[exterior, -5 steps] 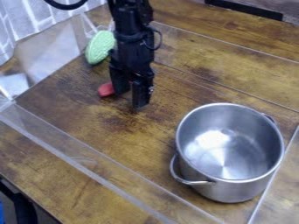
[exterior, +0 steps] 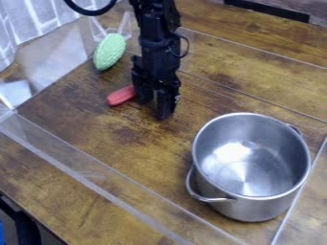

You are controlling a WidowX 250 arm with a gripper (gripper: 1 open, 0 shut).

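The black robot gripper (exterior: pixel 151 96) is low over the wooden table, just right of and partly in front of a red object (exterior: pixel 121 95) lying at centre left. Its dark fingers are hard to make out, so whether it holds anything cannot be seen. A pale green oblong object (exterior: pixel 110 50) lies behind, upper left of the gripper.
A large steel pot (exterior: pixel 250 167) with side handles stands at the lower right. Clear plastic strips or walls run along the left and front of the work area. The table's middle front and upper right are bare.
The gripper has shifted slightly right over the last second, uncovering a little more of the red object. The pot stands where it was.
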